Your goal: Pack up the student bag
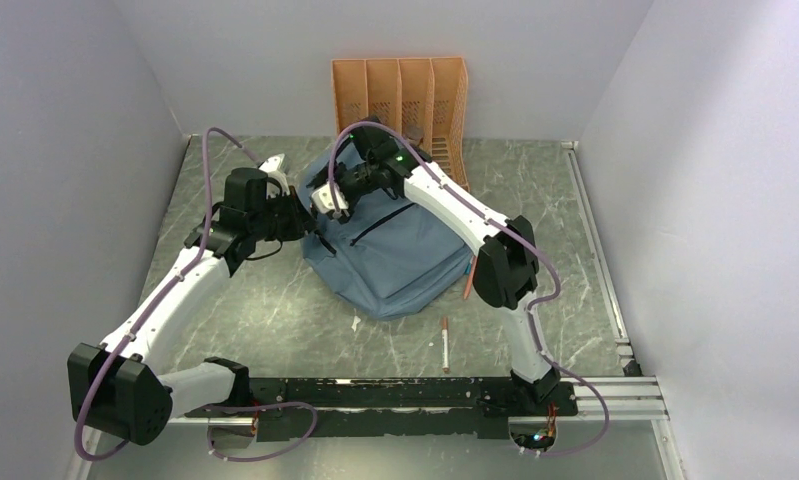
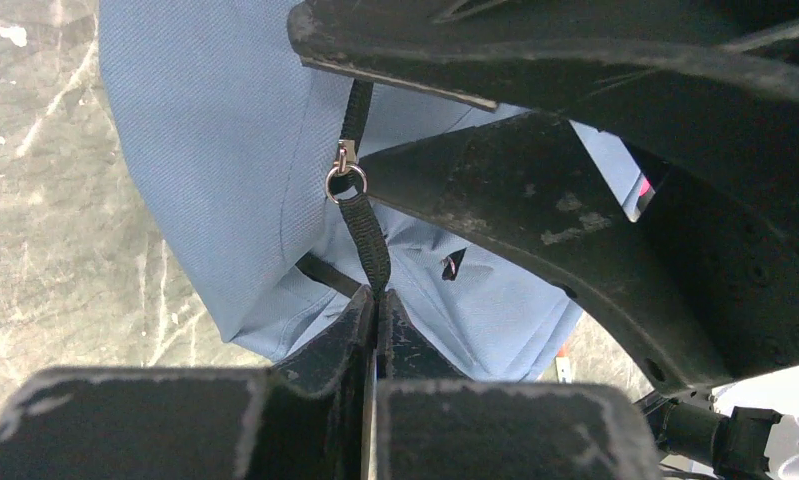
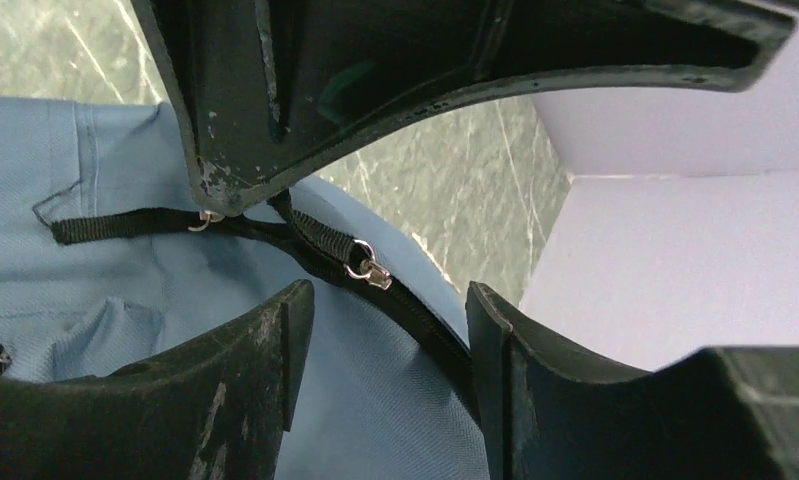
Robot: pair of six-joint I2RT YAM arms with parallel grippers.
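Observation:
The blue student bag (image 1: 405,260) lies in the middle with black zippers. My left gripper is shut on a black zipper pull strap (image 2: 365,235) at the bag's left edge; a metal zipper slider (image 2: 344,155) with a ring sits just beyond. My right gripper (image 1: 333,200) is open above the same edge, close to the left one. In the right wrist view, a zipper slider and ring (image 3: 375,274) lie between and beyond its spread fingers. The right arm's dark parts fill much of the upper left wrist view.
An orange slotted rack (image 1: 400,80) stands at the back behind the bag. A red-and-white marker (image 1: 445,342) lies on the marble table (image 1: 235,330) near the front; other pens at the right are mostly under the right arm. The left front of the table is clear.

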